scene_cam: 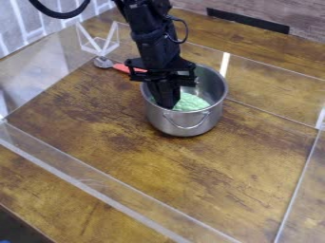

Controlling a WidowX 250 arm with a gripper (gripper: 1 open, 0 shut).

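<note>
A steel pot (193, 121) stands on the wooden table, with a pale green object (191, 102) lying inside it. My black gripper (162, 95) reaches down from the top into the left part of the pot, partly covering the green object. Its fingertips are too dark and small to tell whether they are open or shut, or whether anything is between them.
A red-handled utensil (122, 66) with a metal head lies behind the pot to the left. The wooden table (108, 161) is clear in front and to the right. Clear panel edges run along the left and right.
</note>
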